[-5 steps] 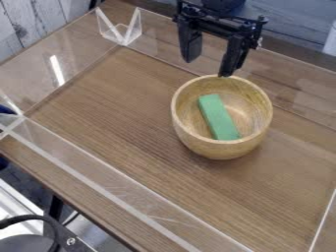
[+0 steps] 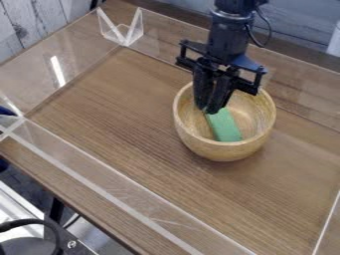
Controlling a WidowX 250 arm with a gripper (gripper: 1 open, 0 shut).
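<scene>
A round tan bowl [image 2: 233,146] stands right of the middle of the camera view, with a green block [image 2: 222,127] lying inside it. My black gripper [image 2: 212,98] reaches down from the top over the bowl's back part, its fingertips low at or within the rim, just behind the green block. The fingers look close together, and I see nothing between them; whether they touch the block is unclear.
The wooden table [image 2: 99,120] is mostly clear to the left and front. A clear plastic object [image 2: 119,25] sits at the back left. Clear plastic edges cross the left side, and a dark curved cable [image 2: 27,239] is at the bottom left corner.
My gripper has moved down and forward from behind the bowl to over its inside, and its fingers now look closer together. The bowl and green block look about where they were.
</scene>
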